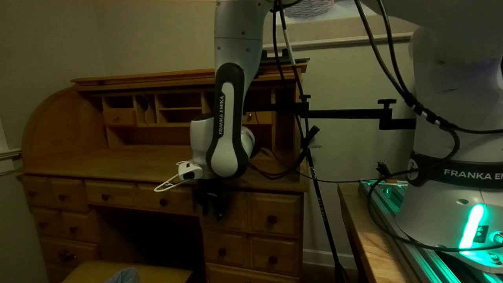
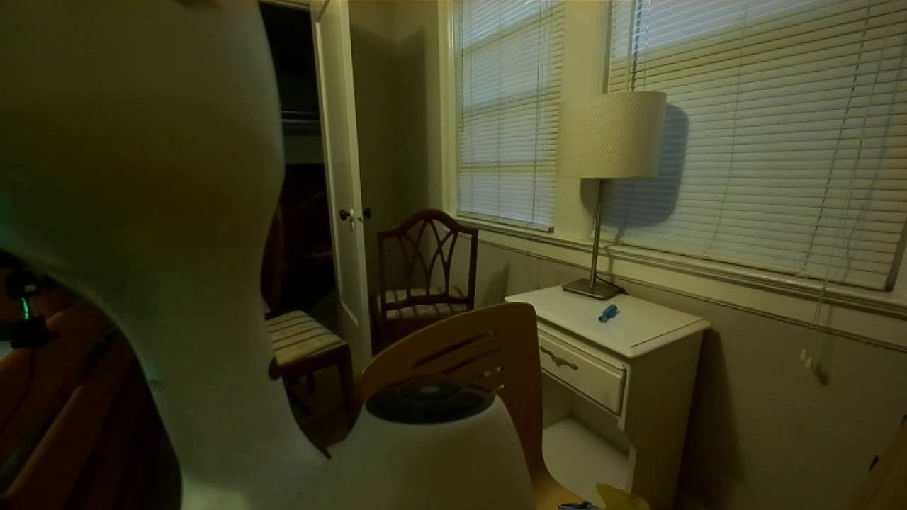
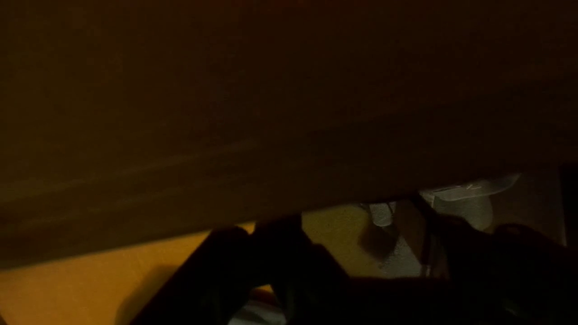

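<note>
My gripper point(image 1: 212, 212) hangs below the wrist, pointing down at the front of a wooden roll-top desk point(image 1: 118, 160). Its dark fingers look apart, and no object shows between them. In the wrist view the fingers point(image 3: 282, 252) are dark silhouettes along the bottom, with a gap between them. A dark wooden surface point(image 3: 216, 135), seen very close, fills the upper part of that view. Round drawer knobs point(image 1: 272, 219) lie to the right of the gripper. Whether the fingers touch the desk cannot be told.
A tan seat point(image 1: 155, 272) with a bluish cloth point(image 1: 125, 275) is low in front of the desk. Cables point(image 1: 301, 160) and a thin dark pole point(image 1: 323, 212) are right of the arm. In the other exterior view, a white nightstand point(image 2: 663, 327) carries a lamp point(image 2: 612, 136) and a small blue object point(image 2: 609, 314).
</note>
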